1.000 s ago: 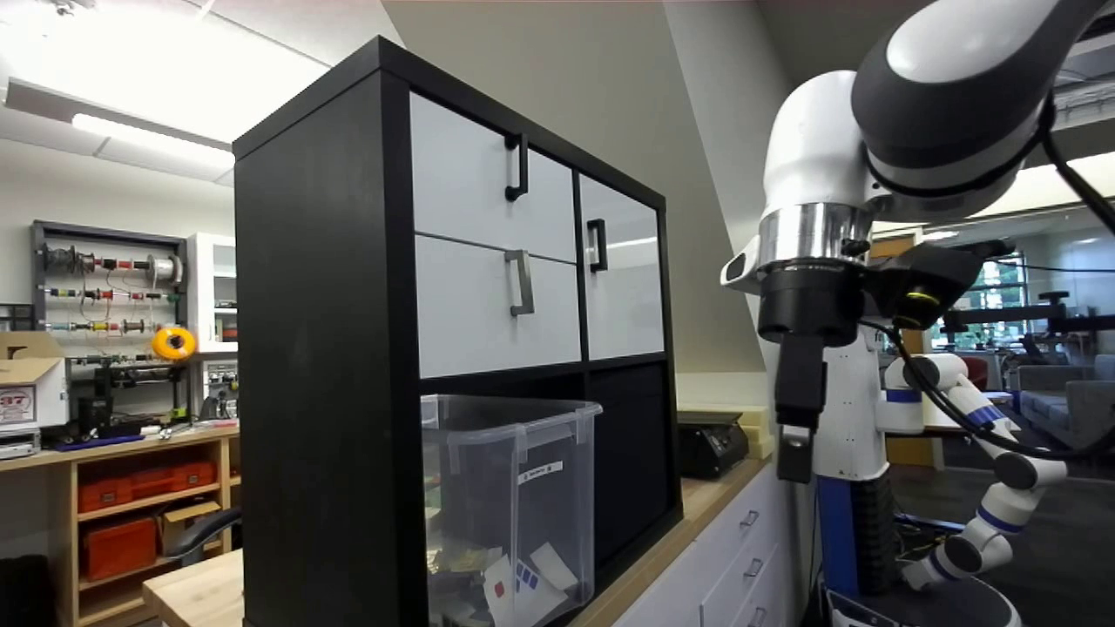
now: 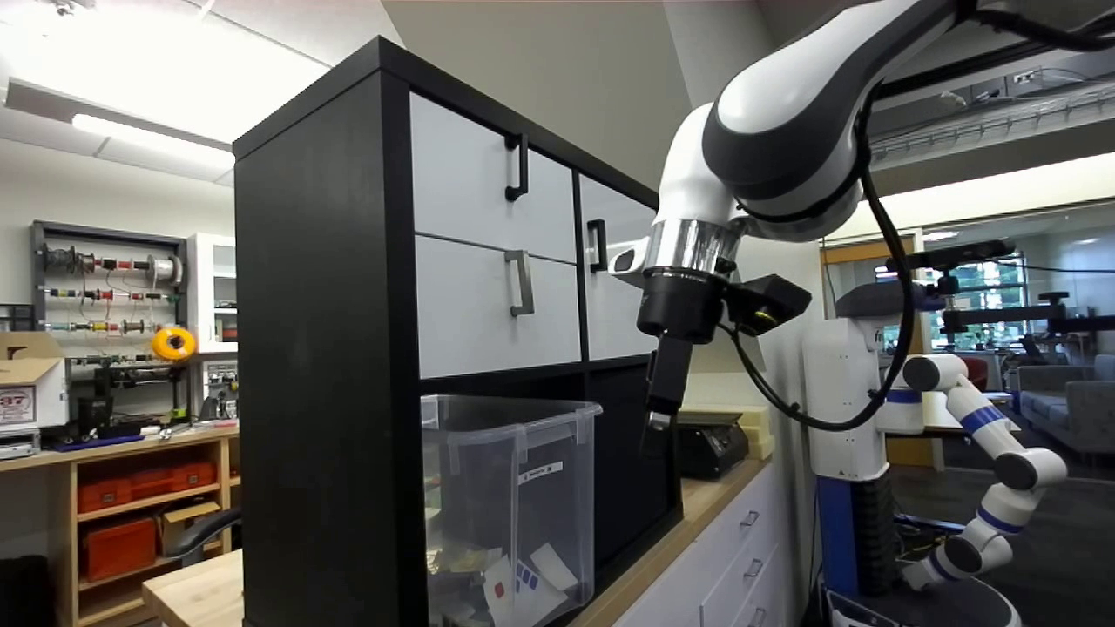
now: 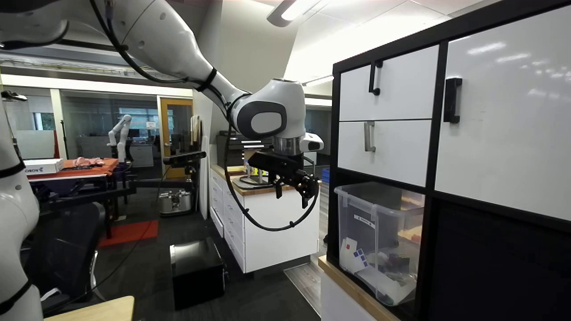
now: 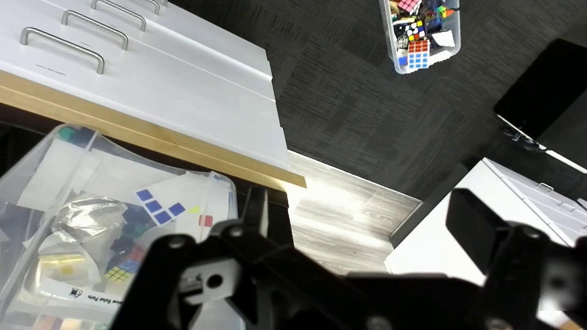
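My gripper (image 3: pixel 292 197) hangs open with its fingers pointing down, nothing between them. In exterior view 1 it sits to the right of the black cabinet (image 2: pixel 314 345), in front of the drawer unit. The cabinet carries an upper drawer with a black handle (image 2: pixel 517 167), a lower drawer with a metal handle (image 2: pixel 520 282), and a door with a black handle (image 3: pixel 453 100); all appear closed. A clear plastic bin (image 2: pixel 559 460) stands in the compartment below the drawers. Inside, the wrist view shows cubes (image 4: pixel 118 274), bags and papers. The gripper is apart from cabinet and bin.
Below the cabinet runs a white drawer base with a wooden top (image 4: pixel 137 132). Another small bin (image 4: pixel 452 46) with coloured cubes rests on the dark floor. A white counter (image 3: pixel 283 227) stands behind the arm. Open air lies between the gripper and the cabinet front.
In exterior view 1 the arm and gripper have moved left and slightly up, closer in the picture to the cabinet. The cabinet drawers and the bin look the same.
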